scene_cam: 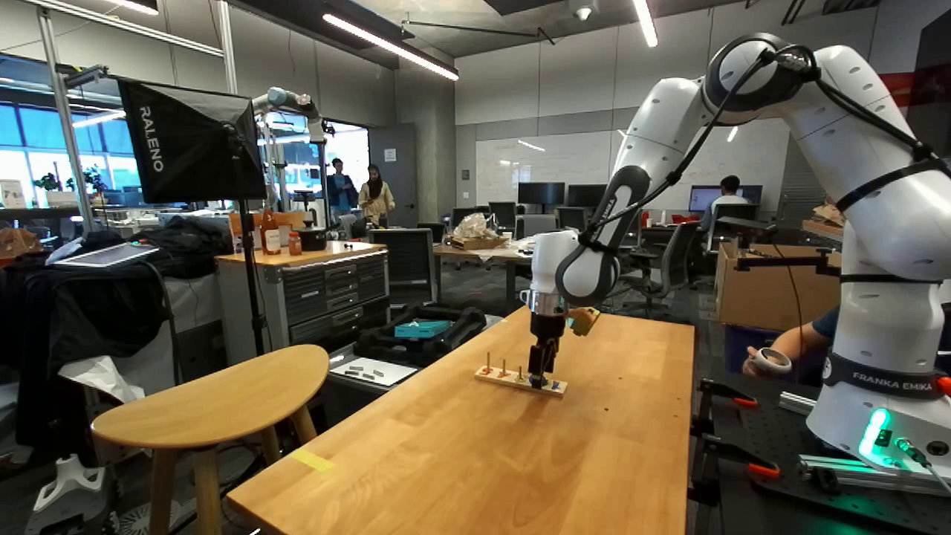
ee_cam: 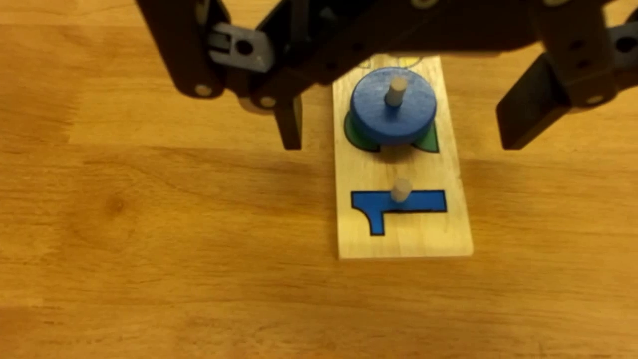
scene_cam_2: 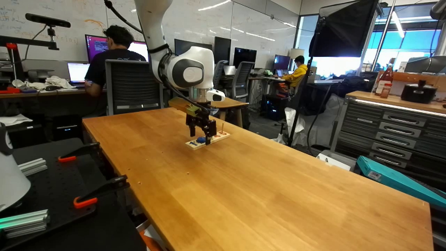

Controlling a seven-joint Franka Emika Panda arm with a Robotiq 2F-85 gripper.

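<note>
A pale wooden board [ee_cam: 400,239] with upright pegs and printed numerals lies on the table. In the wrist view a round blue disc [ee_cam: 374,122] sits around the peg over the green numeral, the peg's top poking through its hole. The end peg [ee_cam: 401,190], over the blue numeral 1, is bare. My gripper is open above the board, its fingers [ee_cam: 290,122] on either side of the disc and apart from it. In exterior view 2 the blue disc [scene_cam_2: 201,139] shows beside my gripper [scene_cam_2: 199,140]. The far end of the board is hidden in the wrist view.
The wooden table [scene_cam_2: 259,188] is otherwise clear around the board. Black clamps with orange tips [scene_cam: 762,469] stand along the mount's edge by the robot base. A wooden stool [scene_cam: 214,397] is off the table's left side.
</note>
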